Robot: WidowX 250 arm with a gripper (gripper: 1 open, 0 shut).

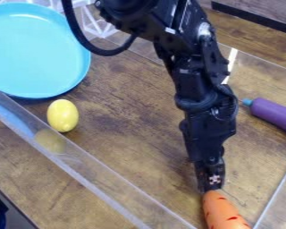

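Observation:
My black gripper (209, 174) points straight down at the lower right, its tip at the top end of an orange carrot (223, 213) that runs off the bottom edge. The arm hides much of the fingers, so whether they are apart or closed on the carrot is unclear.
A blue plate (33, 49) lies at the upper left, a yellow lemon below it. A purple eggplant (273, 116) lies at the right. Clear plastic walls (79, 170) border the wooden floor (133, 116), whose middle is clear.

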